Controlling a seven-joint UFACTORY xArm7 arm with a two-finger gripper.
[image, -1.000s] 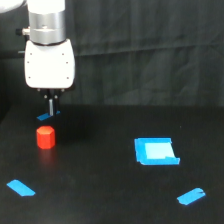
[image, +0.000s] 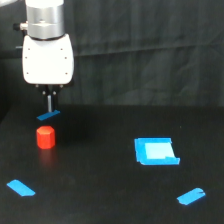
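A small red block (image: 46, 138) stands on the black table at the left. Above and slightly behind it hangs my gripper (image: 50, 107), pointing down below the white hand of the arm (image: 48, 60). The fingers look close together, but they are too small and dark to show whether they are open or shut. No object shows between them. At the right of the table lies a white square (image: 159, 150) framed in blue tape, with nothing on it.
Blue tape strips lie flat on the table: one behind the block (image: 48, 115), one at the front left (image: 20, 188), one at the front right (image: 191, 196). Bare table separates the block from the white square. A dark curtain (image: 140, 50) hangs behind.
My gripper has moved very slightly, a little higher in the view. The red block and the taped square have stayed where they were.
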